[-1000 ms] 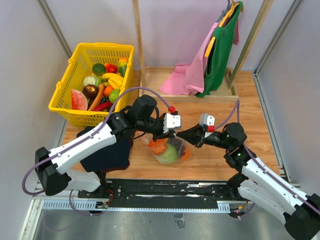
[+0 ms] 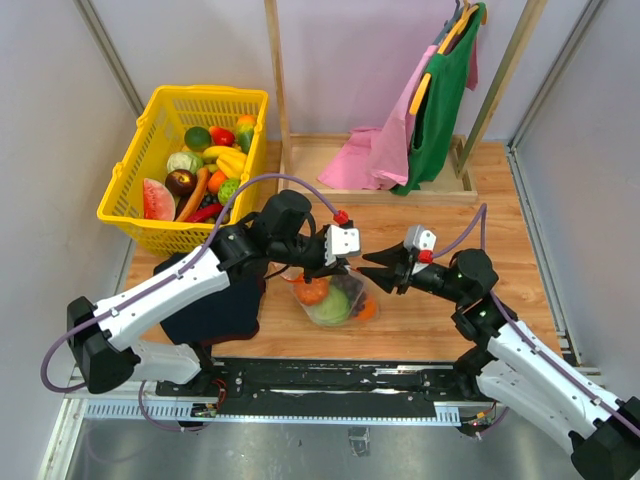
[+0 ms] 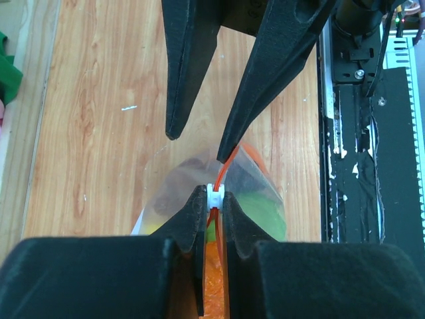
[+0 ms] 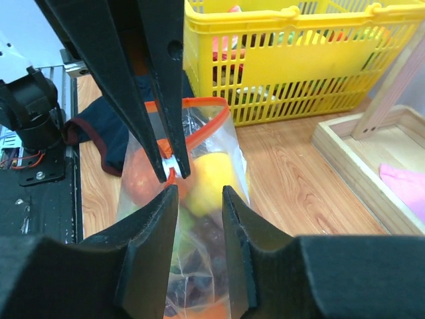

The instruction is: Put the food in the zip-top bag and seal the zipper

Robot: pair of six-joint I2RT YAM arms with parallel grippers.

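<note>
A clear zip top bag [image 2: 331, 307] with an orange zipper stands on the table with food inside. Through its film show an orange-red round item [image 2: 312, 290], a green item [image 2: 331, 308], a yellow item [image 4: 216, 181] and something dark. My left gripper is shut on the small white zipper slider [image 4: 173, 165]. From the slider a short orange zipper end [image 3: 228, 163] sticks out toward the right gripper. Facing it, my right gripper has its fingers apart with nothing held; one fingertip [image 3: 226, 154] is close to that zipper end, contact unclear.
A yellow basket [image 2: 259, 140] of mixed produce stands at the back left. Dark folded cloth [image 2: 212, 315] lies left of the bag. Behind is a wooden rack [image 2: 330, 195] with pink and green clothes. Bare table [image 2: 430, 335] lies to the right.
The right gripper has drawn away a little to the right, and its fingers, together before, are now apart. The left arm has stayed nearly still.
</note>
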